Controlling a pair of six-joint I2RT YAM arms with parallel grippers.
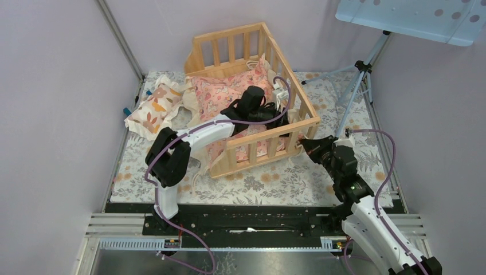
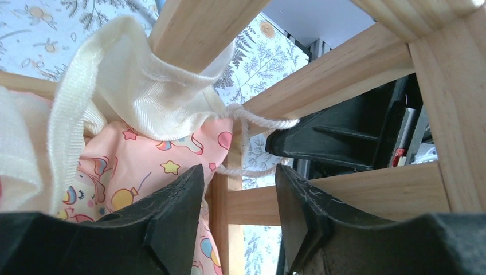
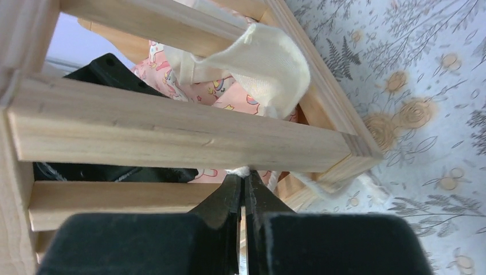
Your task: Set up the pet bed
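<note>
Within the wooden crib-shaped pet bed lies a pink patterned cushion with cream edging. My left gripper is inside the bed near its right front corner. Its fingers are apart, with the cushion's corner and a white cord beyond them. Outside that corner, my right gripper is shut by the rails. White cord shows right at its fingertips, and the cord's strands run to it in the left wrist view. Whether the fingers pinch the cord I cannot tell.
A small floral pillow lies left of the bed. A light-blue stand rises at the back right. Slats stand close around both grippers. Floral cloth lies bare in front of the bed.
</note>
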